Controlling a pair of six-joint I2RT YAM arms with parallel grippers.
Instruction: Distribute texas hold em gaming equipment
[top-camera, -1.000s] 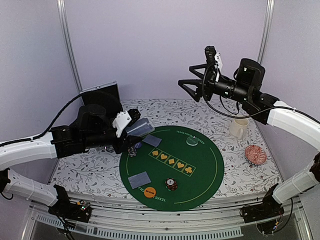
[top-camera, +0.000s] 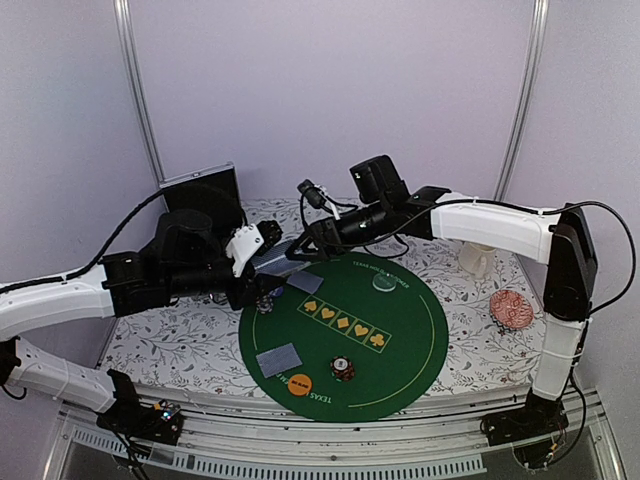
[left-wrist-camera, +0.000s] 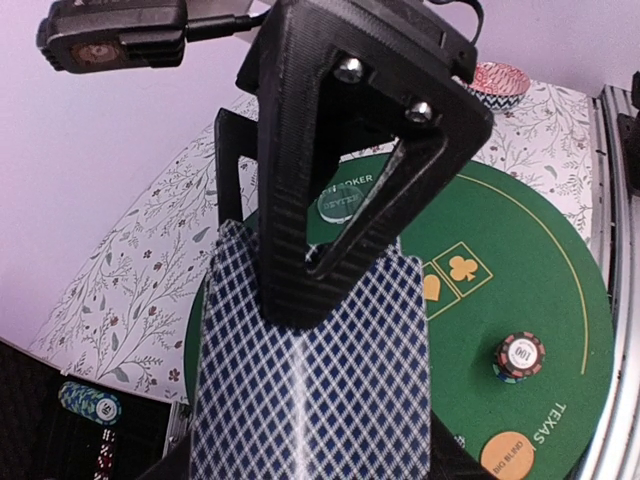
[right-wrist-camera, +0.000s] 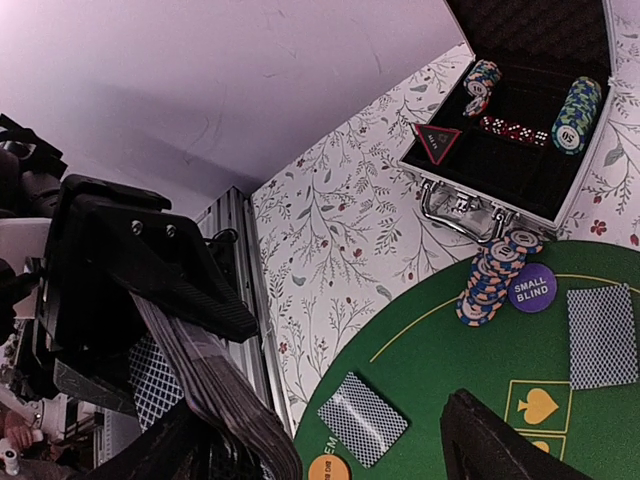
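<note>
Above the felt's left side my left gripper holds a blue checked card deck upright. My right gripper has come over the deck's top, its black fingers around it; how far they are closed is hard to tell. On the green felt lie card stacks, chip stacks, a small blind button and an orange blind button.
An open case with chips and dice stands at the back left. A mug and a red patterned bowl are at the right.
My right gripper has swept down and leftward from high on the right to the deck in my left gripper. The left arm is nearly still.
</note>
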